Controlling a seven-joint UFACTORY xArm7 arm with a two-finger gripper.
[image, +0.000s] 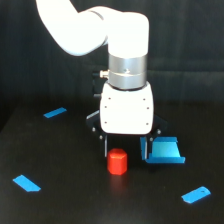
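A small red hexagonal prism (117, 162) stands upright on the dark table, low in the middle of the camera view. My gripper (127, 150) hangs from the white arm just above and behind it, pointing down. Its dark fingers (149, 146) are spread apart, so it looks open. The prism appears nearer the left fingertip; its exact distance in depth from the fingers cannot be told. A shallow blue tray (168, 158) lies to the right, partly hidden behind the right finger.
Blue strips mark the table at the back left (55, 113), front left (26, 184) and front right (196, 195). The black tabletop (60, 155) is otherwise clear, with a dark curtain (190, 60) behind.
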